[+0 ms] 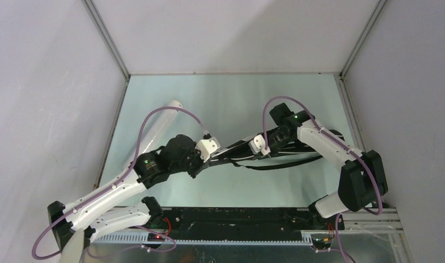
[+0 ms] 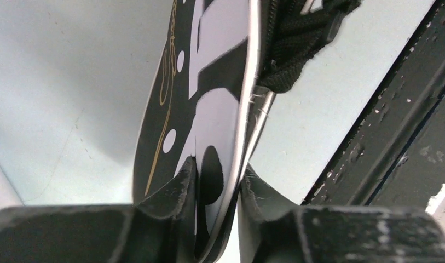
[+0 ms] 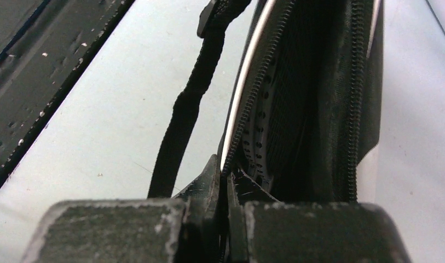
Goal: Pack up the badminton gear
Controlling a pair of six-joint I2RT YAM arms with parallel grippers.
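Observation:
The black racket bag (image 1: 294, 153) is held up on edge by my two grippers, its strap (image 1: 280, 165) along the front side. My left gripper (image 1: 206, 163) is at the bag's left end; in the left wrist view its fingers (image 2: 176, 213) straddle the white-edged, patterned fabric (image 2: 209, 131), part open. My right gripper (image 1: 261, 150) sits mid-bag; in the right wrist view it is shut on the zipper edge (image 3: 242, 115) with white piping, the open zip and mesh lining beside it.
A white tube (image 1: 160, 123) lies at the back left of the board (image 1: 225, 98). The back middle is clear. A black rail (image 1: 236, 219) runs along the front, and walls enclose both sides.

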